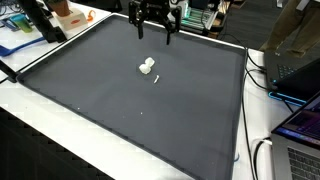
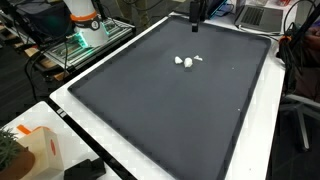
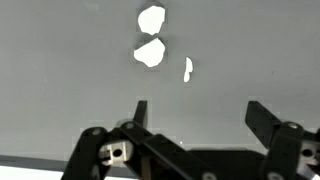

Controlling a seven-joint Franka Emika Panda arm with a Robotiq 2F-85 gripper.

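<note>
On the grey board lie three white pieces. Two are rounded lumps close together: one lump [image 3: 151, 19] at the top of the wrist view and another lump [image 3: 149, 52] just below it. Apart from them is a thin white sliver [image 3: 188, 68]. My gripper [image 1: 153, 36] is above the far part of the board, beyond the pieces in exterior view 1. Its fingers stand wide apart with nothing between them. In the wrist view, the gripper shows below the pieces, touching none of them.
The grey board [image 2: 130, 110] is otherwise bare, with wide free room towards its near side. A laptop [image 1: 290, 85] and a dark cable stand along the right edge in exterior view 1. Assorted items [image 1: 68, 12] sit beyond its far left corner.
</note>
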